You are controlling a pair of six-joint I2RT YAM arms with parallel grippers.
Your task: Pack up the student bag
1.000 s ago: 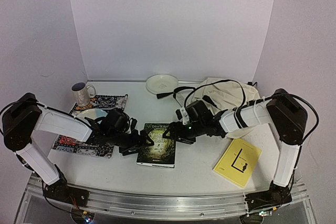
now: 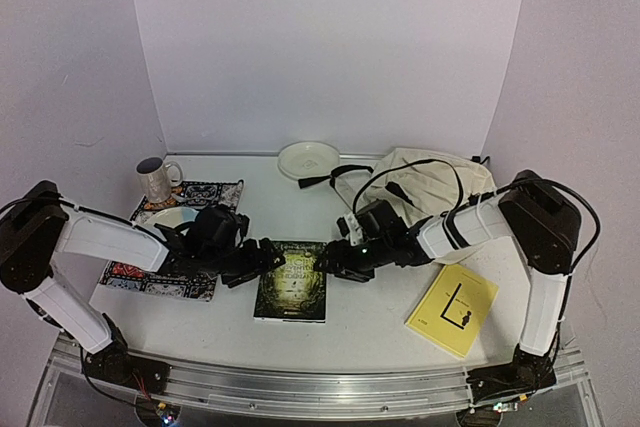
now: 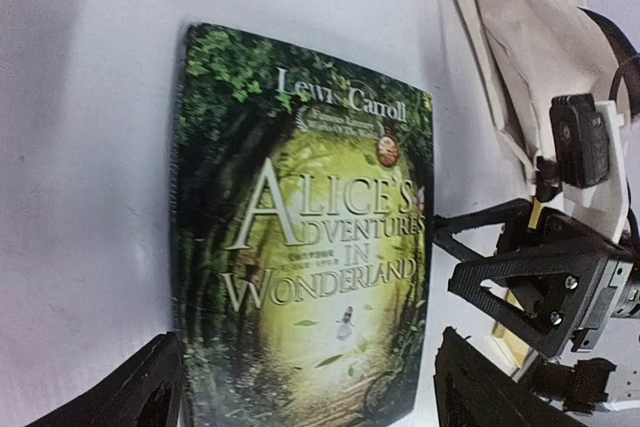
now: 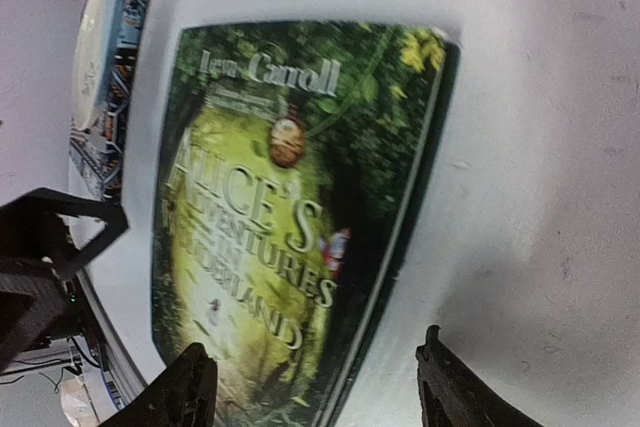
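Note:
The dark green Alice's Adventures in Wonderland book point(image 2: 291, 287) lies flat, cover up, at the middle of the table. My left gripper point(image 2: 270, 257) is over its left upper part, fingers spread; in the left wrist view the book point(image 3: 300, 237) shows between and beyond the fingers. At the book's right edge is my right gripper point(image 2: 327, 261), also open, its fingers point(image 4: 185, 387) apart; whether they touch the cover I cannot tell. A cream cloth bag point(image 2: 430, 172) with black straps lies at the back right. The yellow book point(image 2: 453, 309) rests flat at the front right.
A white plate point(image 2: 309, 160) sits at the back. On the left, a patterned cloth point(image 2: 200, 288) carries another plate point(image 2: 172, 217), partly behind my left arm, and a mug point(image 2: 154, 180) stands near its back edge. Clear table lies between the two books.
The Alice book has shifted a little left and now sits straighter. My right gripper drew right from over it to its edge. My left gripper has moved only slightly.

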